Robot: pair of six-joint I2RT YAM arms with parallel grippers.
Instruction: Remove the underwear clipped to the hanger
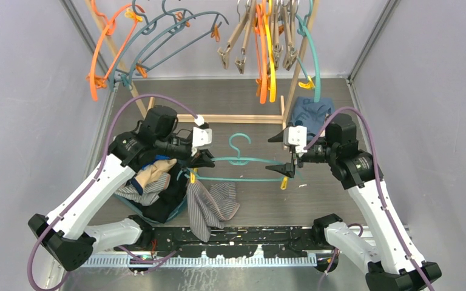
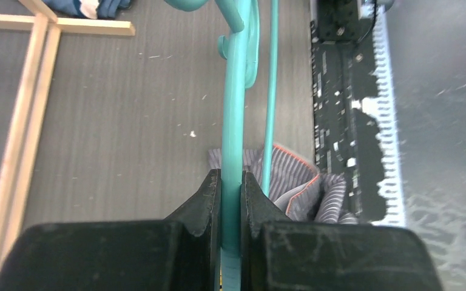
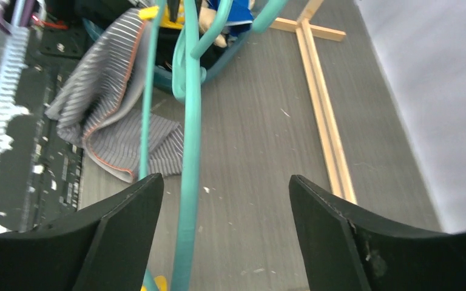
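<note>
A teal hanger [image 1: 238, 160] with yellow clips hangs level between the two arms. My left gripper is shut on its upper bar at the left end, and the bar runs up from between the fingertips. My right gripper is open; in its wrist view the hanger's bar [image 3: 189, 157] passes between the fingers, nearer the left one and apart from both. One yellow clip [image 1: 284, 183] sits near the hanger's right end, with no cloth on it. A striped grey cloth [image 1: 209, 206] hangs by the basket's right side, from the yellow clip at the hanger's left end.
A teal basket [image 1: 179, 208] full of clothes stands under the left arm. Behind is a wooden rack [image 1: 230, 119] with orange, yellow and teal hangers above. Blue cloth [image 1: 311, 113] lies at the back right. The middle floor is clear.
</note>
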